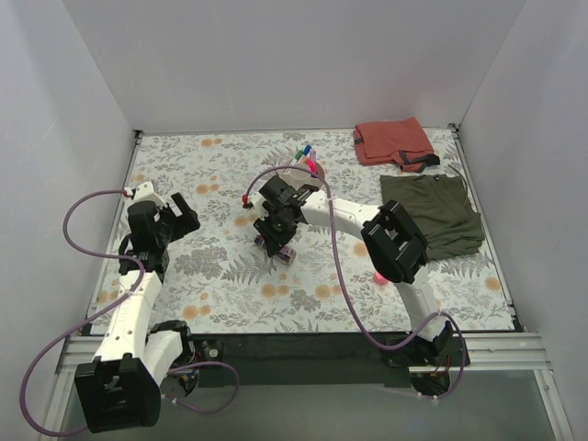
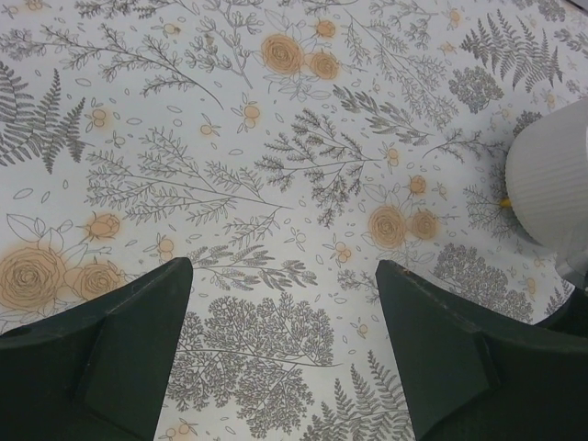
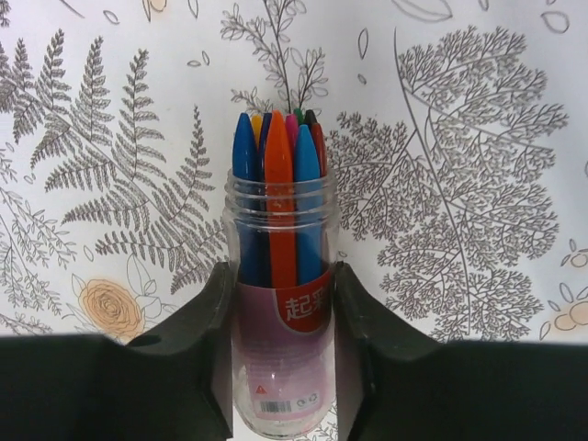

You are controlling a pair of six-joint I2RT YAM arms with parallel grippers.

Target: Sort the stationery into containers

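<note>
A clear jar of colourful pens (image 3: 281, 354) with a pink label lies between the fingers of my right gripper, which is shut on its middle. From above, the jar's pinkish end (image 1: 286, 256) pokes out beside the right gripper (image 1: 272, 241); the dark fingers cover much of the rest. Well to the left, over bare cloth, my left gripper (image 1: 187, 217) is open, with nothing between its fingers in the left wrist view. Behind the right arm, a round holder with several markers (image 1: 309, 163) is partly hidden by the wrist.
Folded red cloth bag (image 1: 390, 144) and dark green cloth (image 1: 432, 216) occupy the right side. A small pink object (image 1: 379, 278) lies near the right arm. A white rounded shape (image 2: 556, 175) enters the left wrist view. The left-centre patterned cloth (image 1: 216, 276) is clear.
</note>
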